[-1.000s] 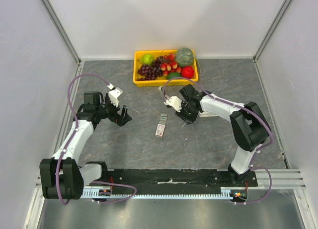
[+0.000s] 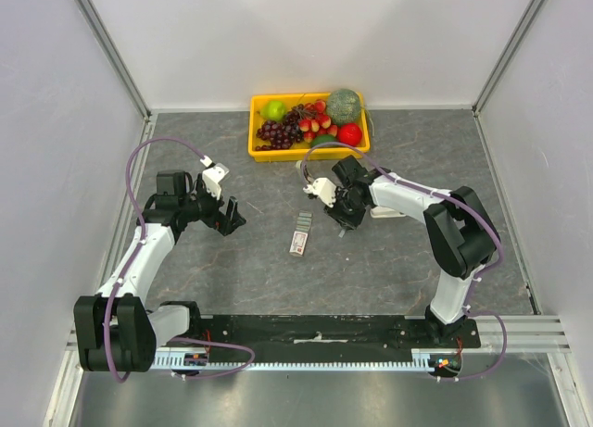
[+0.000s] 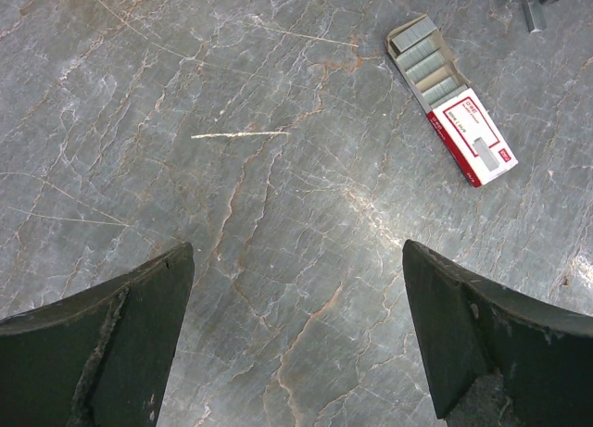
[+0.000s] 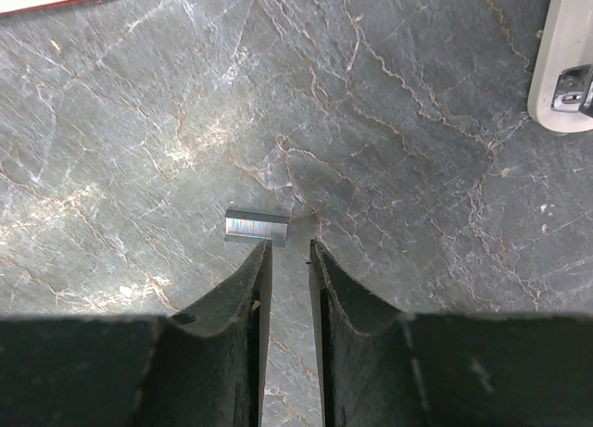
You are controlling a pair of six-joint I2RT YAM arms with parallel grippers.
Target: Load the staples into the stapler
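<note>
A short silvery staple strip (image 4: 256, 225) lies on the marble surface, just beyond the fingertips of my right gripper, which stands slightly open and empty. A white stapler (image 4: 558, 47) lies at the right of the right wrist view, partly cropped; in the top view it is mostly behind the right arm. The open staple box (image 2: 298, 243), red and white with staple strips inside, lies at the table's middle. My left gripper hangs wide open and empty over bare marble, left of the box.
A yellow tray (image 2: 262, 154) of fruit stands at the back. Walls bound both sides and the back. The front middle of the surface is clear.
The right arm has shifted slightly, its gripper staying near the loose staple strip. The left arm and the objects appear unmoved.
</note>
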